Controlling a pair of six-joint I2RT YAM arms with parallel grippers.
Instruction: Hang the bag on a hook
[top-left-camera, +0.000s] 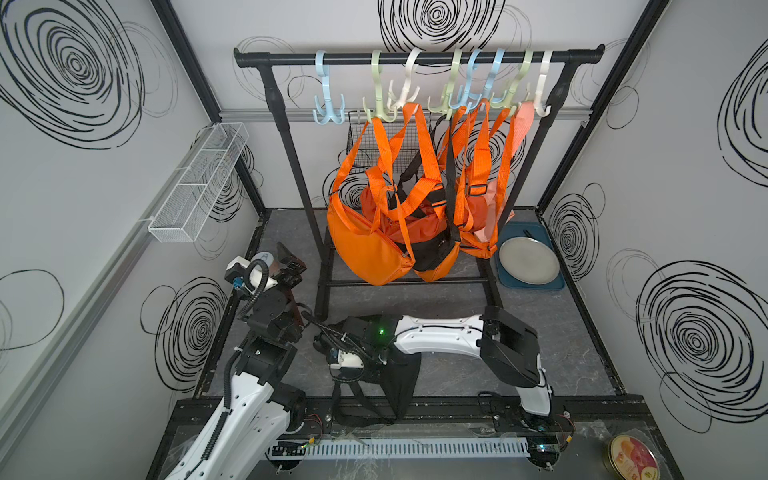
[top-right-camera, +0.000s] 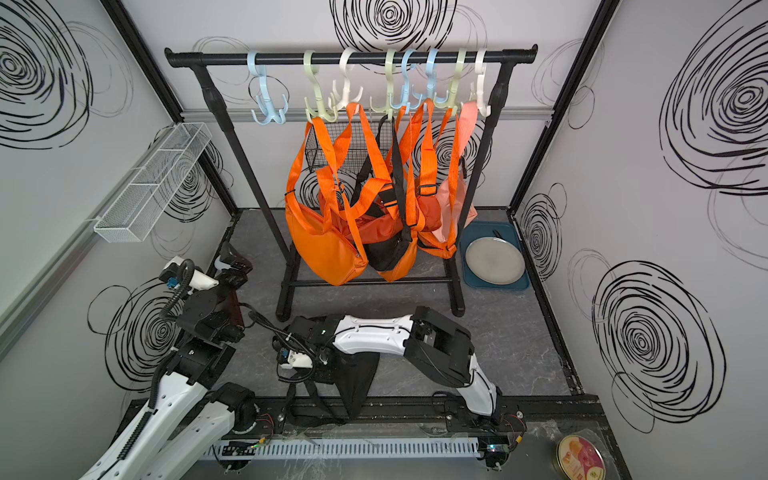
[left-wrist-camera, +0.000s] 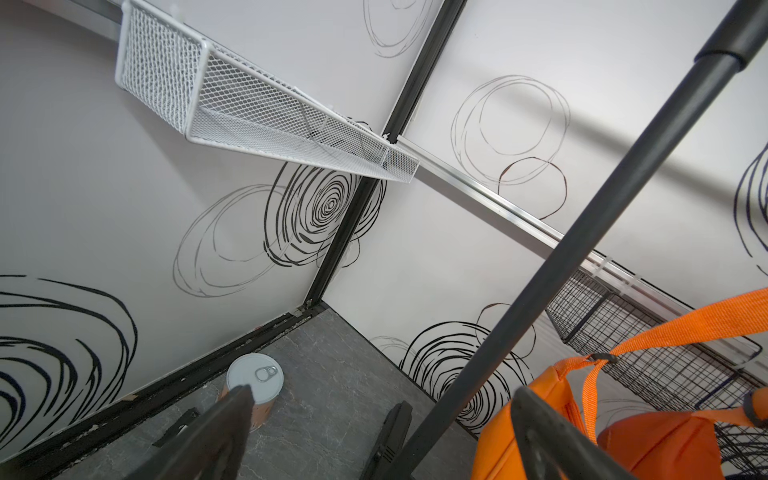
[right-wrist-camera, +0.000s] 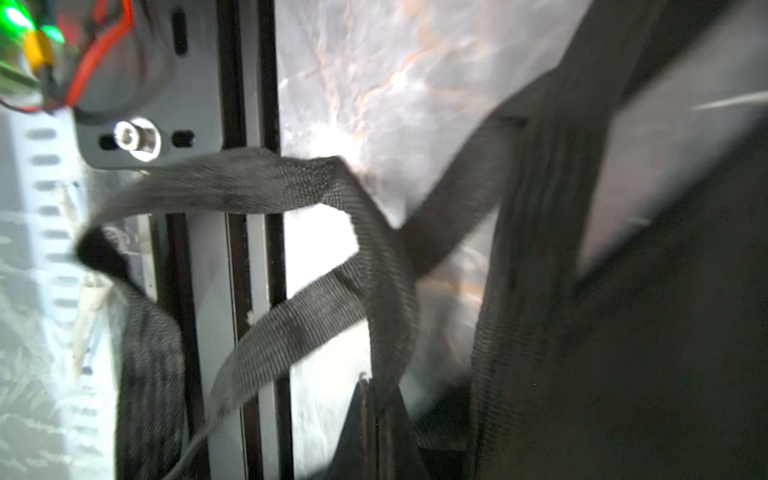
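Note:
A black bag (top-left-camera: 404, 380) with webbing straps lies on the grey floor, partly under my right arm. In the right wrist view my right gripper is shut, its fingers together at the foot of a black strap (right-wrist-camera: 388, 296) that bends down between them. The bag's dark body (right-wrist-camera: 672, 360) fills the lower right there. My left gripper is open and empty, raised at the left side. Along the rack's bar (top-left-camera: 352, 58) hang several hooks; the light blue hook (top-left-camera: 326, 100) at the far left carries nothing.
Orange bags (top-left-camera: 368, 244) hang from hooks at the middle and right of the rack. A can (left-wrist-camera: 254, 380) stands on the floor near the left wall. A white wire basket (top-left-camera: 196, 188) sits on that wall. On the right, a plate (top-left-camera: 528, 260) rests on a blue tray (top-left-camera: 509, 276).

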